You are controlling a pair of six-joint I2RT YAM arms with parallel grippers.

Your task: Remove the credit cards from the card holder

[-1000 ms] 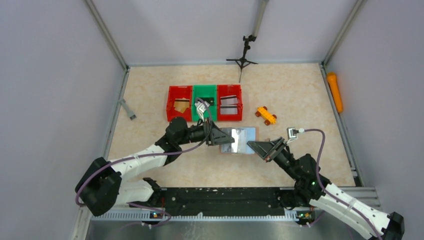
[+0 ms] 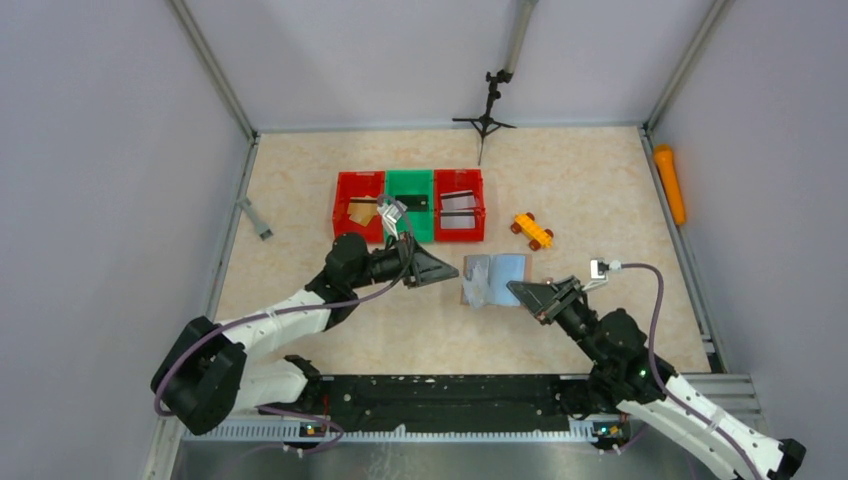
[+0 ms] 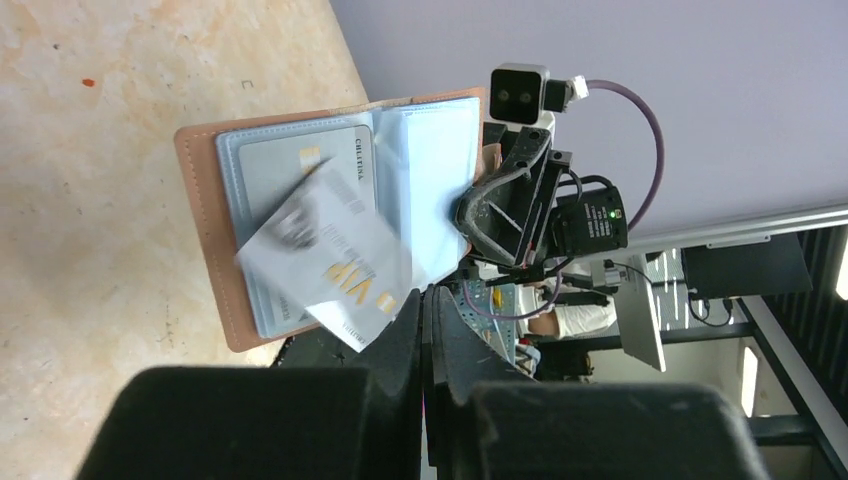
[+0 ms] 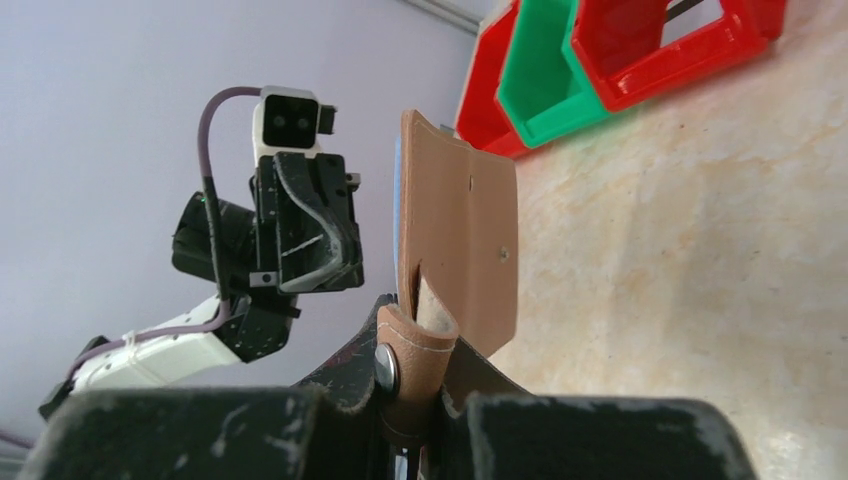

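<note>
The brown card holder [image 3: 215,270] is spread open between the arms, blue sleeves facing up. My right gripper is shut on its brown snap strap. A silver VIP card [image 3: 345,265], blurred, is out of the sleeve and slants across the left page, over another card [image 3: 270,165] inside that page's sleeve. My left gripper is shut near the loose card's edge, and I see nothing between its fingers. From above, my left gripper [image 2: 455,271] appears just left of the holder; the loose card [image 2: 475,284] appears beside its tip.
Behind the holder stand two red bins [image 2: 482,237] with a green bin [image 2: 409,180] between them. A yellow toy car [image 2: 533,231] sits to the right of the bins. Bare table lies in front of the holder.
My left gripper moved left and away from the holder. The holder moved right with my right gripper.
</note>
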